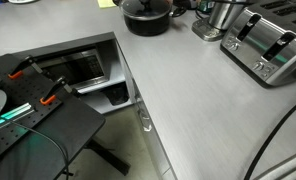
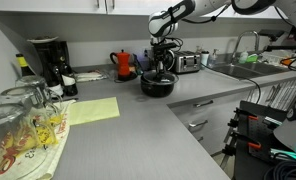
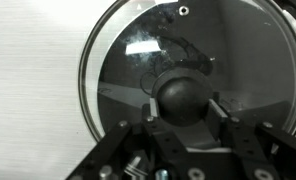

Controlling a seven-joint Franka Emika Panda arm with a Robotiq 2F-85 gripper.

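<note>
A round glass lid (image 3: 123, 80) with a metal rim fills most of the wrist view. At its middle stands a black knob (image 3: 183, 92), and my gripper is shut on this knob, one finger at each side. Below the lid is a black pot (image 2: 157, 88) on the counter in exterior view 2, where the gripper (image 2: 165, 62) is small and dark above it. Only part of the pot (image 1: 146, 22) shows at the top edge of exterior view 1, with the fingers out of frame. Whether the lid touches the pot's rim is hard to tell.
A steel toaster (image 1: 266, 45) stands on the right of the counter (image 1: 193, 100). A red moka pot (image 2: 122, 66) and bottles line the wall. Glass jars (image 2: 10, 135) stand on a patterned cloth towel at the left. The counter's middle is clear.
</note>
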